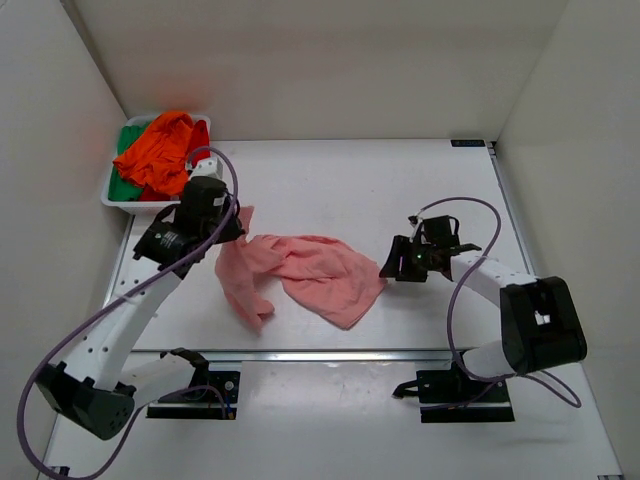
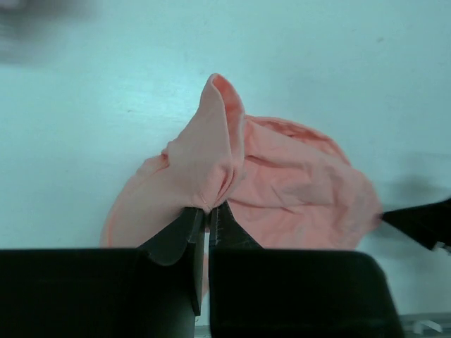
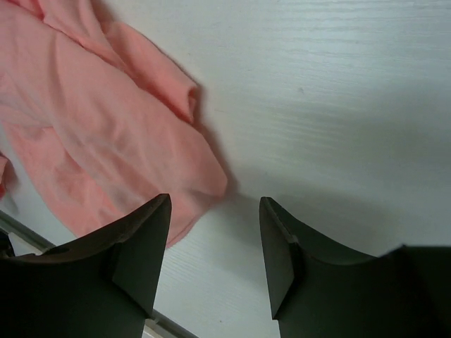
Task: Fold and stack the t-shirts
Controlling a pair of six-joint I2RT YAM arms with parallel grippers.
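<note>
A pink t-shirt lies rumpled across the middle of the white table, its left part raised. My left gripper is shut on a bunched bit of the shirt, and cloth hangs below it and stands up beyond its fingertips. At the shirt's right end, my right gripper stands open. In the right wrist view a rounded corner of the pink t-shirt reaches in front of the gap between its fingers, closer to the left one; neither finger clearly grips it.
A white basket at the back left holds orange, red and green shirts; the left arm passes close to its front corner. The table's back and right areas are otherwise clear. A metal rail runs along the front edge.
</note>
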